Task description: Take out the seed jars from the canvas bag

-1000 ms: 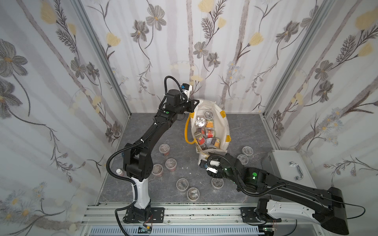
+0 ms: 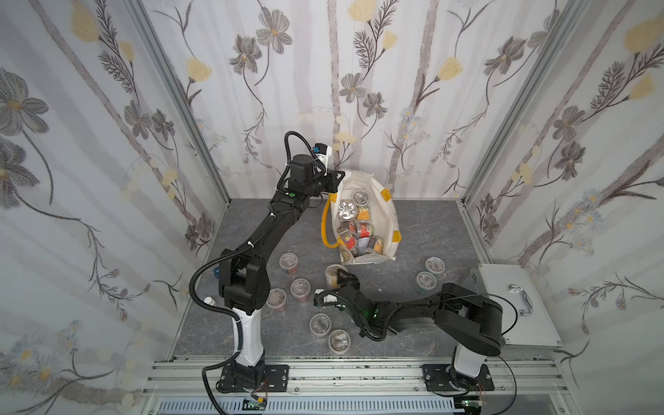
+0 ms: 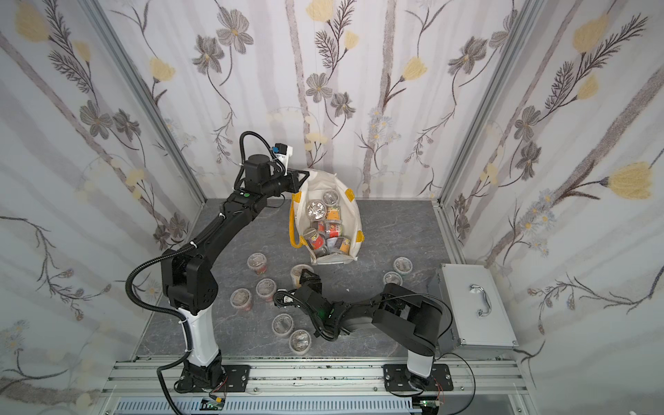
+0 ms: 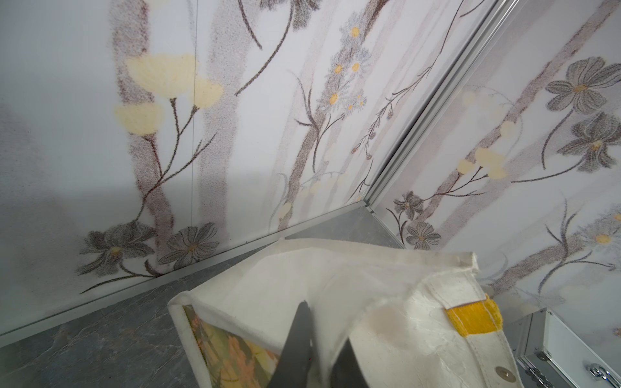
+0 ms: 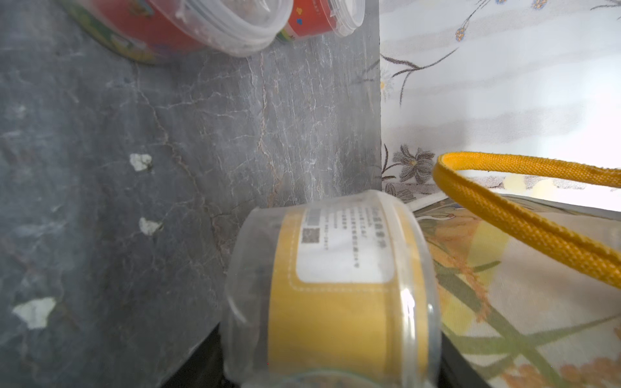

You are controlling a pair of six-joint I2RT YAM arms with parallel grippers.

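Observation:
The canvas bag (image 2: 386,221) stands open near the back of the table, several seed jars (image 3: 332,229) inside. My left gripper is shut on the bag's white rim at its back left. My right gripper (image 2: 339,285) is just in front of the bag, shut on a clear jar (image 5: 330,304) with a yellow label, which lies sideways between its fingers. Several more jars (image 2: 299,289) stand on the table left of and in front of the bag, and others (image 2: 434,265) to its right.
A silver case (image 3: 473,311) stands at the right. Grey table is bare between the bag and the silver case except for two jars. The bag's yellow handle (image 5: 517,226) loops beside the held jar.
My right gripper has moved leftward with the jar, away from the bag's front. The bag and my left gripper have shifted slightly back and left since a second ago.

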